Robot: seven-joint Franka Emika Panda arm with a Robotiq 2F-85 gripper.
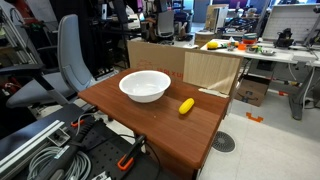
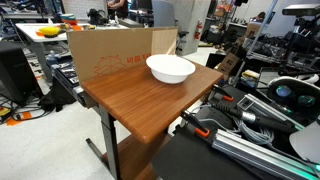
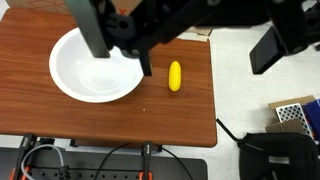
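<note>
A white bowl (image 1: 145, 86) stands upright on the brown wooden table (image 1: 205, 124), and its visible inside looks empty. To its right in exterior view 1 lies a yellow elongated object (image 1: 186, 106), apart from the bowl. From the wrist view, both the bowl (image 3: 95, 68) and the yellow object (image 3: 175, 76) are below my gripper. Its dark fingers are wide apart at the top of that view, with the yellow object seen through the gap, well beneath them. In exterior view 2 the bowl (image 2: 170, 68) shows, but I cannot make out the yellow object on the table.
Cardboard panels (image 2: 110, 50) border the table's back side. Cables (image 1: 55, 160) and a dark rail frame lie along the near side. The tabletop (image 2: 130, 98) beside the bowl is clear in exterior view 2. Another cluttered table (image 1: 260, 52) stands farther back.
</note>
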